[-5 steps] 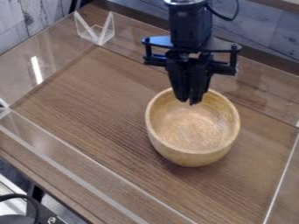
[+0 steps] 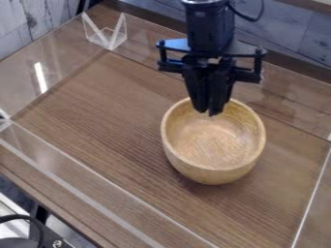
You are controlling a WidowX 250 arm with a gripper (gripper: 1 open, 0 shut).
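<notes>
A black robot gripper hangs from the top centre, pointing down over the back part of a round, pale wooden bowl on the wooden table. Its fingertips are near or over the bowl's far rim; whether they touch it, and whether the fingers are open or shut, I cannot tell. The bowl's interior looks empty.
The wooden table is clear to the left and in front of the bowl. A clear plastic object stands at the back left edge. A wall runs along the back, and a dark black object sits at the bottom left corner.
</notes>
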